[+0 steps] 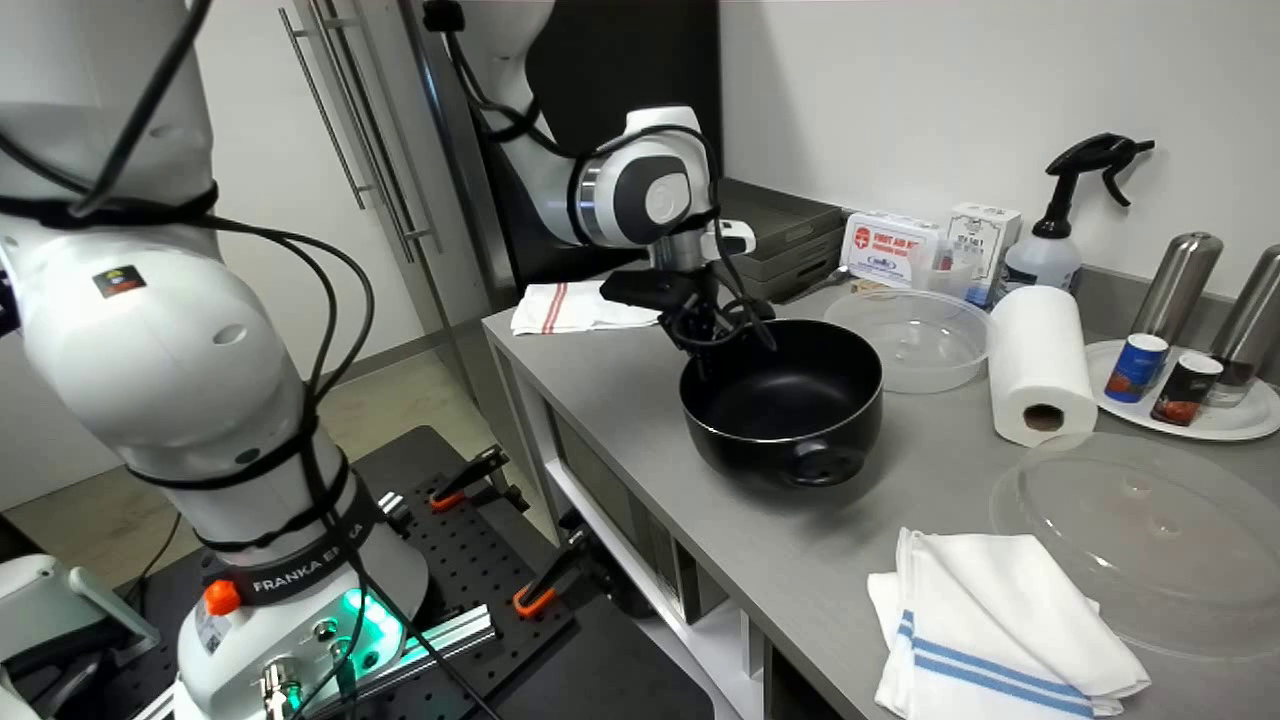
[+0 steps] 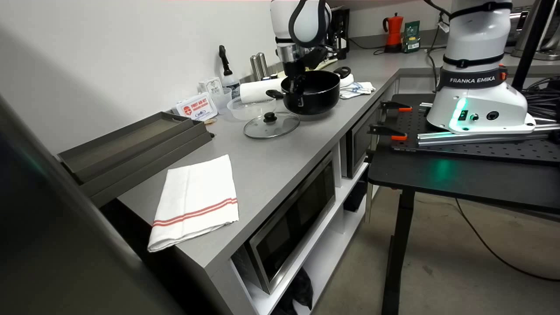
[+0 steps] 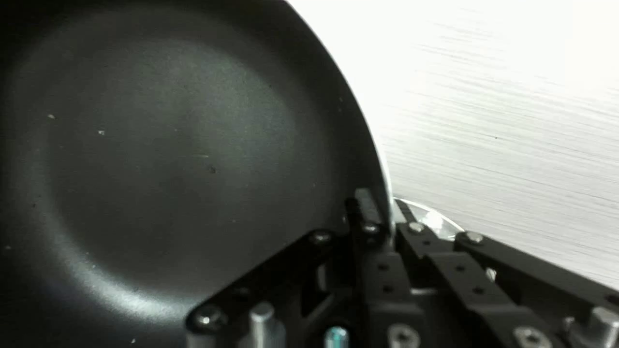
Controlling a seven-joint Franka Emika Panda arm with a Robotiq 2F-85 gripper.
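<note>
A black pot with two side handles appears raised off the grey counter in exterior view 1. My gripper is shut on the pot's rim, one finger inside the wall and the other outside. In exterior view 2 the gripper comes down on the pot from above, beside one handle. Seen from the wrist, the pot's inside is empty apart from small specks. A glass lid with a black knob lies on the counter near the pot; exterior view 1 now hides it.
A clear plastic bowl, a paper towel roll and a spray bottle stand toward the wall. A blue-striped towel and a clear plastic cover occupy the near end. Grey trays and a red-striped towel lie at the other end.
</note>
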